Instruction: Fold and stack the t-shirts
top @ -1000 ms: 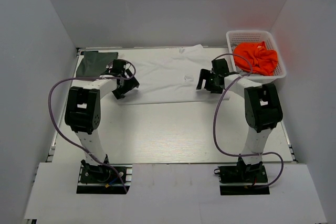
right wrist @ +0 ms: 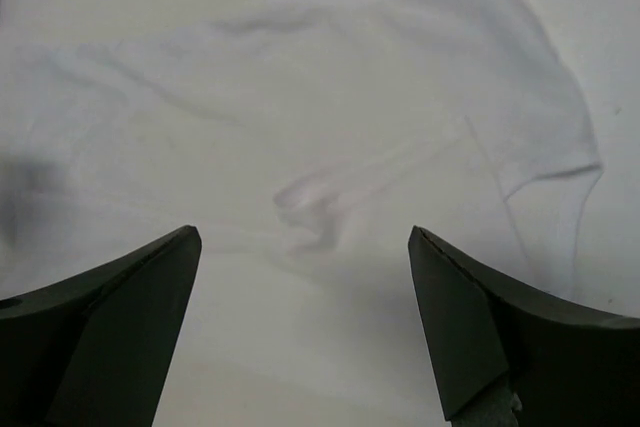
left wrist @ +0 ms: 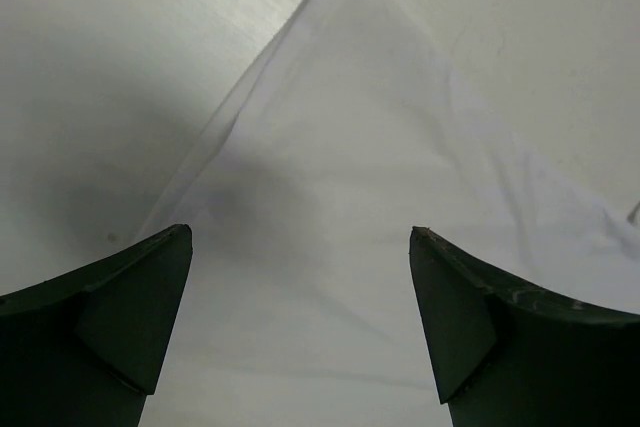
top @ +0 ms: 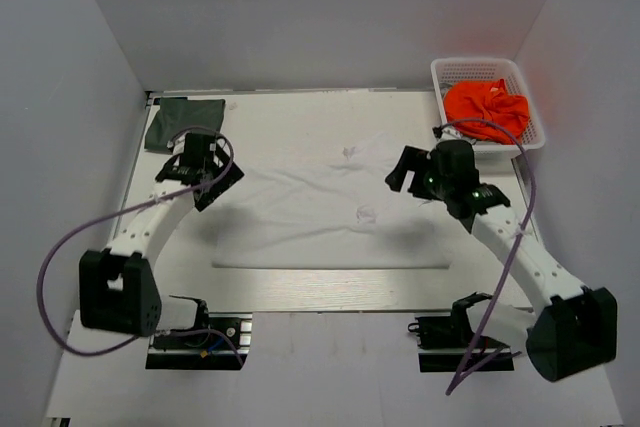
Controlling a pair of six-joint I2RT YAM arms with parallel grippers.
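Observation:
A white t-shirt (top: 310, 212) lies spread across the middle of the table, fairly flat, with small wrinkles; its straight edge faces the front. Over its left side my left gripper (top: 220, 187) stands open, and in the left wrist view a corner of the white cloth (left wrist: 340, 67) shows beyond the empty fingers. My right gripper (top: 400, 169) hangs open above the shirt's right part. The right wrist view has wrinkled white cloth (right wrist: 310, 217) below, nothing between the fingers. At the back left rests a folded dark green shirt (top: 185, 119).
A white basket (top: 438, 82) holding crumpled orange cloth (top: 487, 107) stands at the back right. Bare table (top: 330, 289) shows as a strip in front of the shirt and also behind it. Grey walls enclose the left, right and back.
The shirt's front edge has come toward the front of the table. Since about a second ago that edge has moved forward, away from the grippers.

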